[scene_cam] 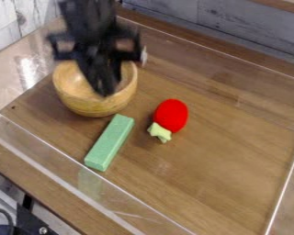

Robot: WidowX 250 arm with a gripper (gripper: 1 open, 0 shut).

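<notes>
My gripper point(100, 69), dark and motion-blurred, hangs over a wooden bowl point(88, 99) at the upper left; whether its fingers are open or shut is not clear. A pale green block point(109, 142) lies on the wooden surface below the bowl, apart from the gripper. To the bowl's right lies a red object point(172, 114) with a pale green, leafy-looking end.
The wooden surface point(217, 174) is clear on the right. Pale and grey boards line the back, and a clear edge strip point(76, 193) runs along the front left. A black cable shows at the bottom left.
</notes>
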